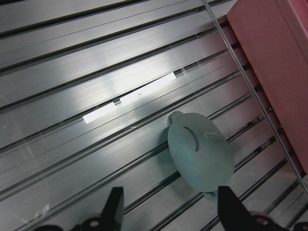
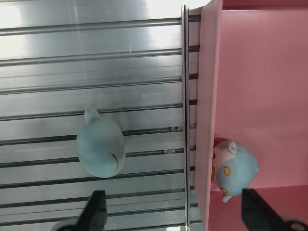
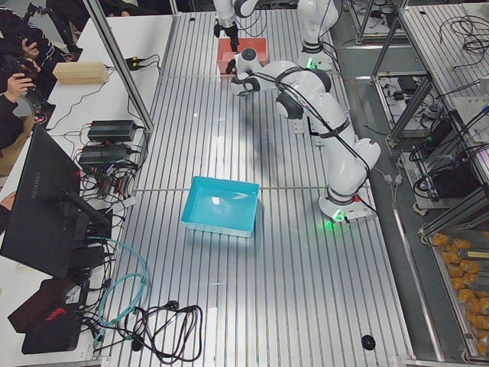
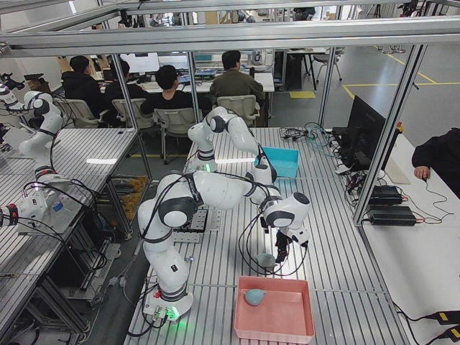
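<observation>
A pale blue plush lies on the slatted table outside a pink bin (image 2: 260, 72), and also shows in the right wrist view (image 2: 101, 144). A second blue plush with a pink patch (image 2: 236, 168) lies inside that bin against its wall. My left gripper hangs above the outside plush, fingers apart, nothing held. My right gripper is over the plush and the bin's near wall, also open and empty.
A turquoise bin (image 3: 220, 205) sits on the table toward the other arm's base. Loose cables (image 3: 168, 329) lie at the table's corner. The middle of the table is largely clear.
</observation>
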